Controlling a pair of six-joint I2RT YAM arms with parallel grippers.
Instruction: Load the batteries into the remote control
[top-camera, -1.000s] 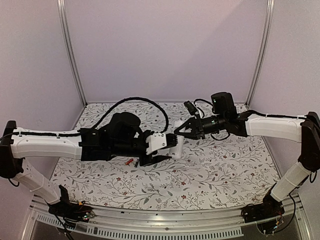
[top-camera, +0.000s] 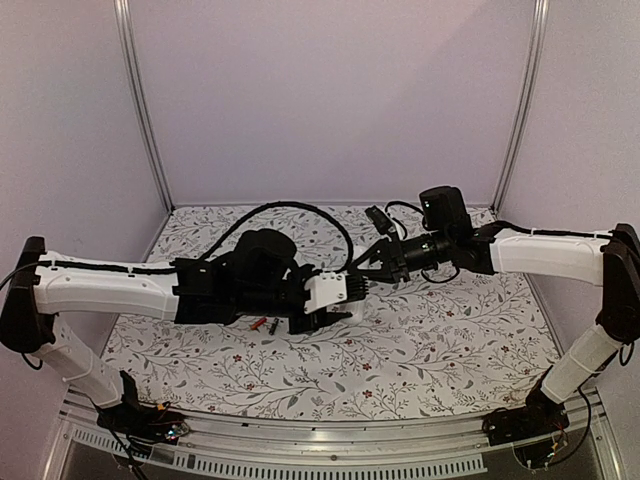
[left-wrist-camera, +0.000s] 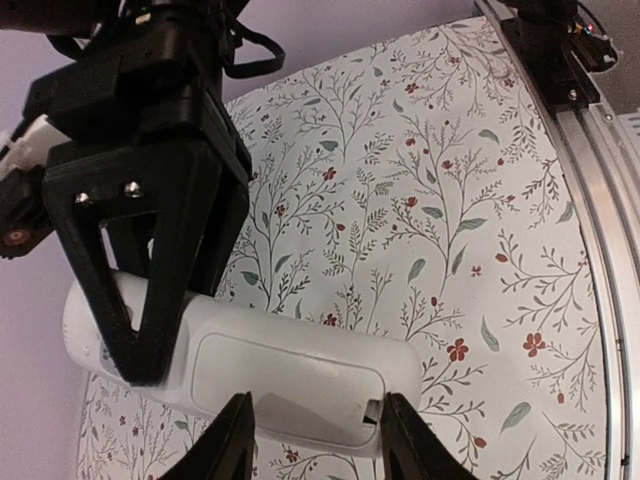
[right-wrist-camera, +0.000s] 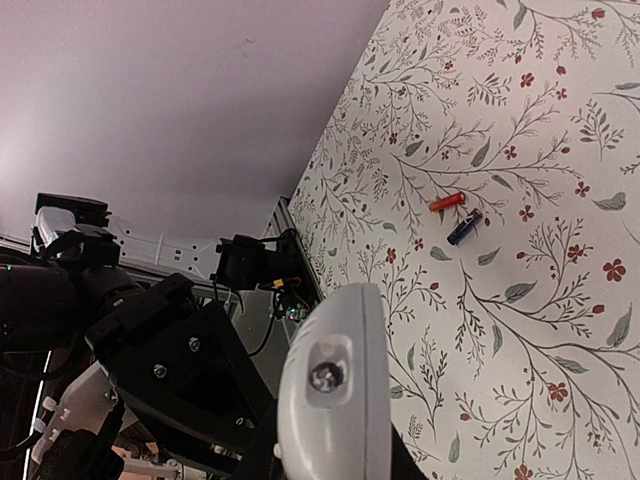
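The white remote is held up in my right gripper (top-camera: 372, 262), which is shut on it; in the right wrist view its rounded end (right-wrist-camera: 335, 400) fills the bottom centre. My left gripper is at the remote's battery-cover end, its two fingertips part open over the cover's edges; whether they touch it is unclear. A red battery (right-wrist-camera: 447, 202) and a dark battery (right-wrist-camera: 464, 227) lie on the floral table below. In the top view the left arm hides much of the remote.
The floral table surface (top-camera: 440, 360) is largely clear around the two batteries. Walls enclose the back and sides, and a metal rail (top-camera: 330, 430) runs along the front edge.
My left arm has moved slightly right and down in the top view, covering more of the remote. The right arm is nearly unchanged.
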